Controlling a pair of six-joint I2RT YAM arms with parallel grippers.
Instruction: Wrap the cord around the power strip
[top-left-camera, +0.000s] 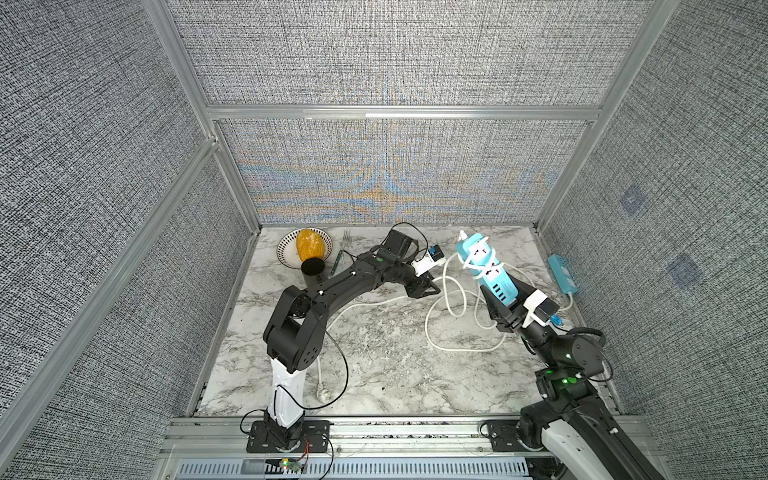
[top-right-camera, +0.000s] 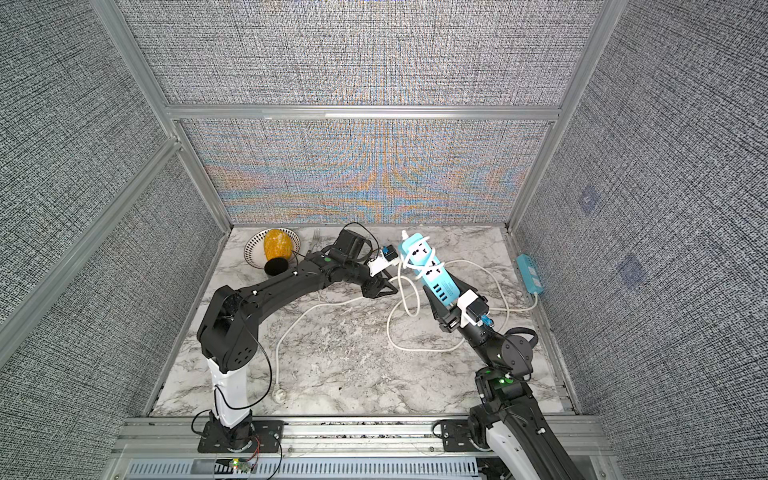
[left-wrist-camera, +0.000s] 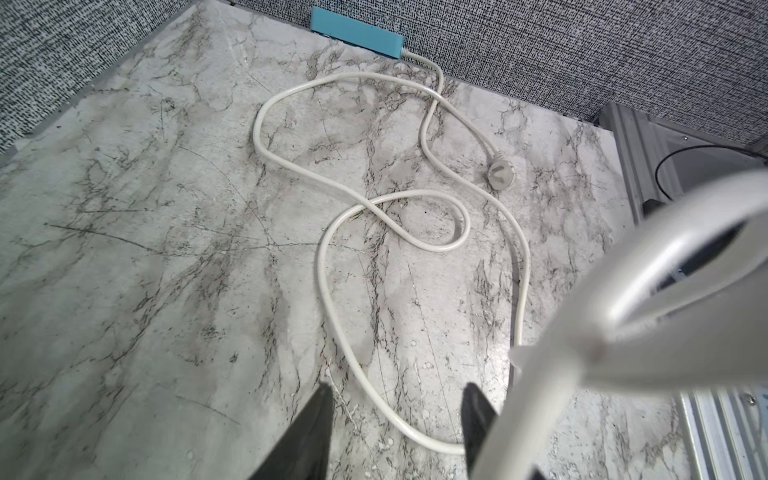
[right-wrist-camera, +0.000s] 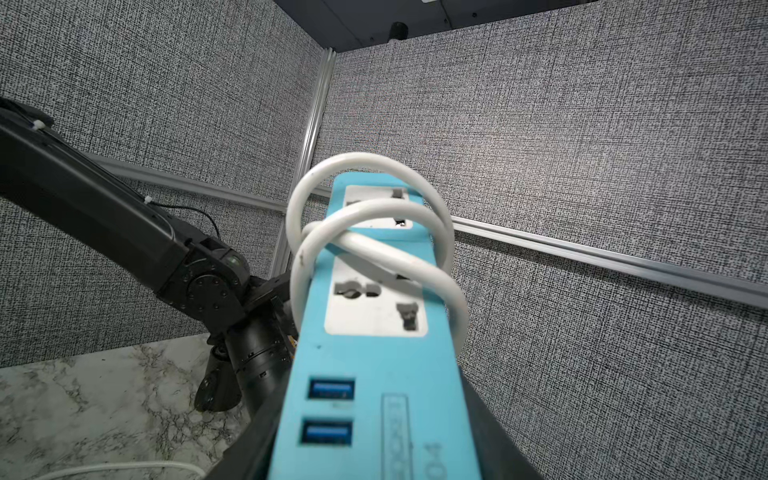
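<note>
My right gripper (top-left-camera: 504, 300) is shut on the lower end of a blue power strip (right-wrist-camera: 376, 360), held raised and tilted, with white cord (right-wrist-camera: 364, 160) wound in loops round its upper part. More cord (left-wrist-camera: 344, 344) lies in loose curves on the table. My left gripper is left of the strip, part open in the left wrist view, fingers apart above the table; a blurred length of cord (left-wrist-camera: 552, 368) passes close by its right finger, and I cannot tell if they touch.
A second blue strip (top-left-camera: 561, 274) lies along the right wall. A patterned bowl (top-left-camera: 285, 248) with an orange item (top-left-camera: 310, 242) and a dark cup (top-left-camera: 313, 268) stand at the back left. The front middle of the marble table is mostly clear.
</note>
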